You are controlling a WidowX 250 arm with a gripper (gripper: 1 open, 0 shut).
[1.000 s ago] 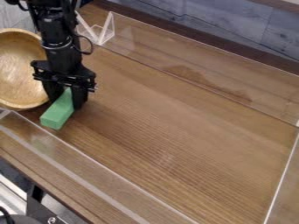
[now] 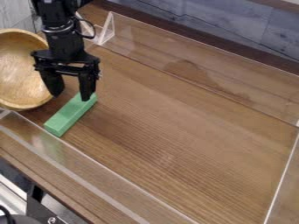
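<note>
My black gripper (image 2: pixel 68 82) hangs at the upper left, open, above the far end of a green rectangular block (image 2: pixel 68 117) lying on the wooden table (image 2: pixel 187 131). Nothing shows held between its fingers. A large pale wooden bowl (image 2: pixel 17 70) sits at the left edge, beside the gripper and block.
A white wire-like object (image 2: pixel 103 28) stands at the back, behind the arm. The middle and right of the table are clear.
The gripper has risen off the green block, which was under it and now lies more exposed, slightly further right.
</note>
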